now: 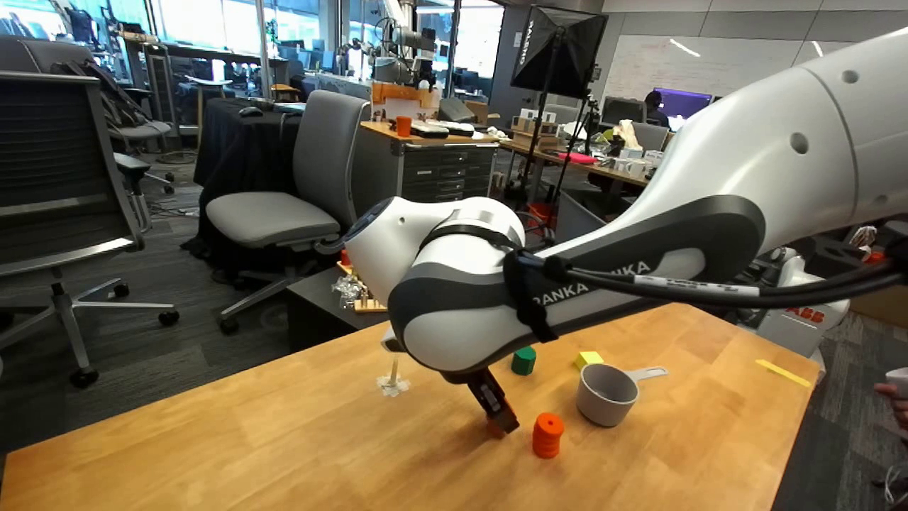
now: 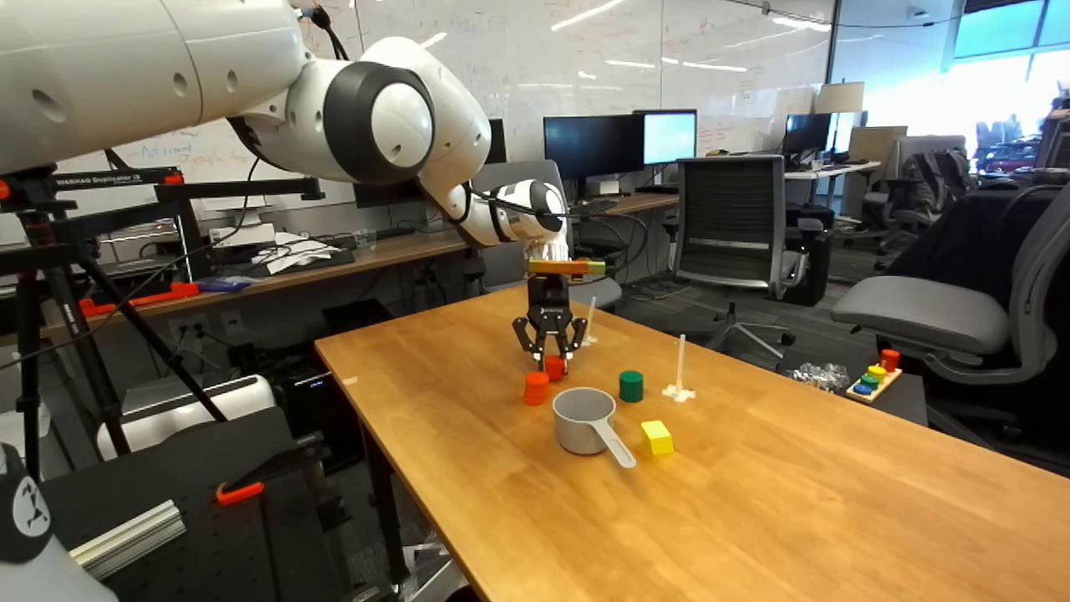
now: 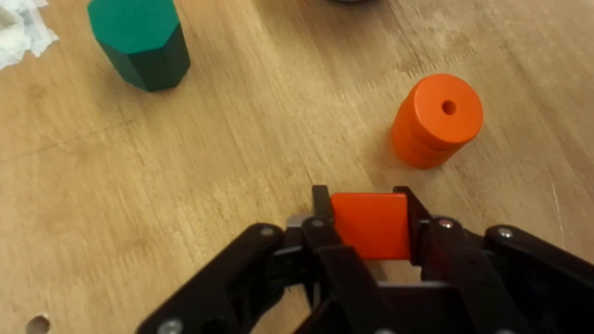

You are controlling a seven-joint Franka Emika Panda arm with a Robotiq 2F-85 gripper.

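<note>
Pinched between both fingers in the wrist view is a red block [image 3: 371, 225], and my gripper is shut on it. Exterior view 2 has the gripper [image 2: 554, 363] low over the wooden table, the red block [image 2: 554, 369] at its fingertips, at or very near the tabletop. A ridged orange cylinder [image 3: 440, 119] with a hole in its top stands close by, apart from the fingers. In exterior view 1 the gripper [image 1: 502, 423] mostly hides the red block.
A grey measuring cup [image 2: 584, 421], a green block [image 2: 629, 386] and a yellow block [image 2: 657, 437] stand near the orange cylinder. A thin upright peg [image 2: 681, 366] is taped to the table. The table's near part [image 2: 802, 512] is bare.
</note>
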